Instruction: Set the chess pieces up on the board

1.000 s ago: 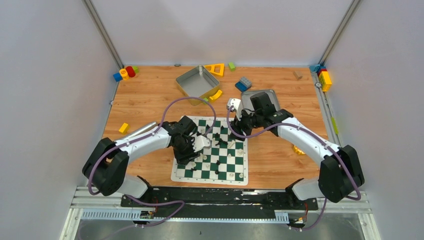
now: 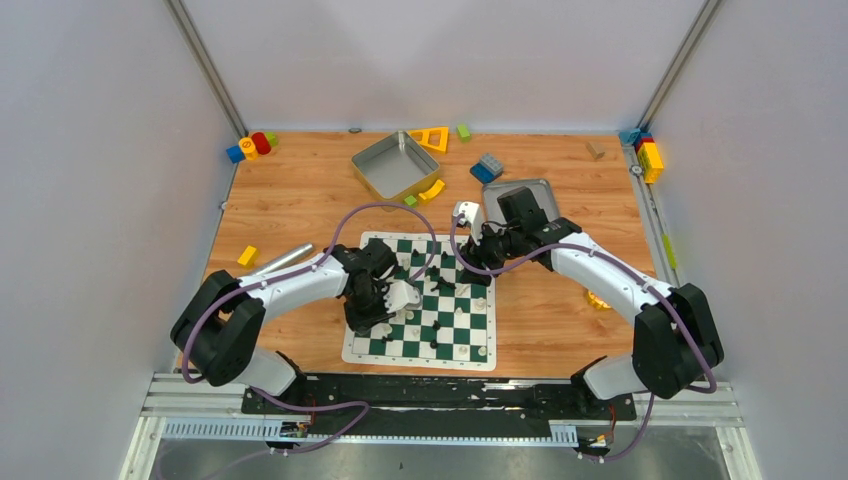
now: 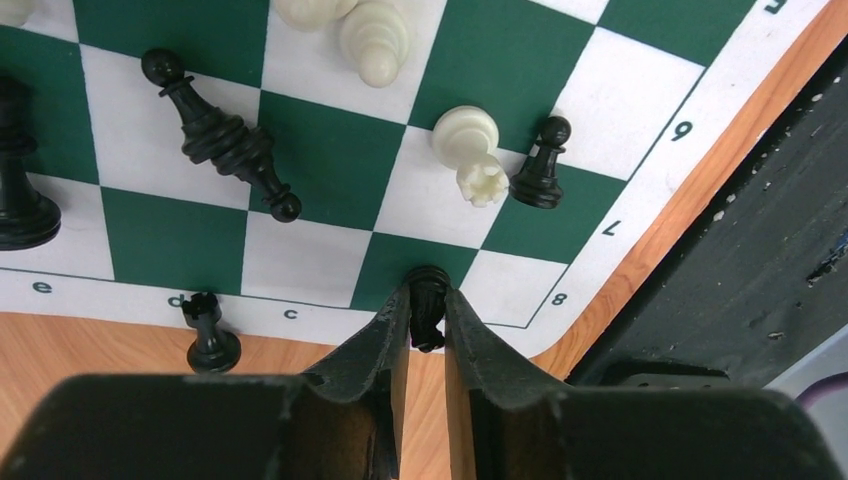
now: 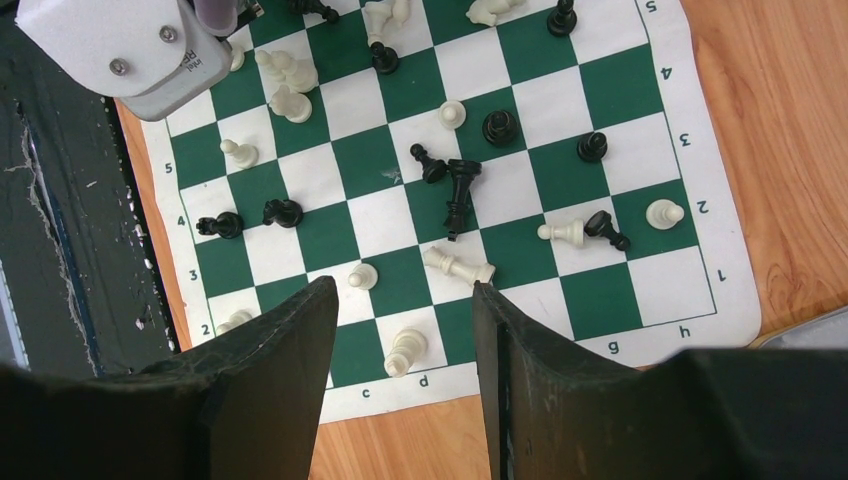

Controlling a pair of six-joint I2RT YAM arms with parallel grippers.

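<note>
My left gripper is shut on a black chess piece point(image 3: 428, 285) over the dark b8 square at the board's left edge. Near it in the left wrist view are a black rook point(image 3: 212, 335) at the rim by d, a black pawn point(image 3: 541, 163), a white rook point(image 3: 470, 155) standing upright, and two fallen black pawns lying base to base. My right gripper hangs over the opposite side of the board point(image 4: 740, 300), fingers apart, nothing between them. Beyond its tips stand a white piece point(image 4: 405, 352) and a white pawn point(image 4: 363, 276); a black king point(image 4: 461, 198) lies toppled.
Pieces lie scattered across the board, several tipped over. A grey box point(image 2: 372, 165) and a metal tray point(image 2: 546, 190) stand behind it. Yellow and blue toy blocks dot the table's far side. Bare wood point(image 2: 560, 340) lies right of the board.
The left gripper has lowered slightly toward the board's left front side over the last second. The right arm has shifted only a little.
</note>
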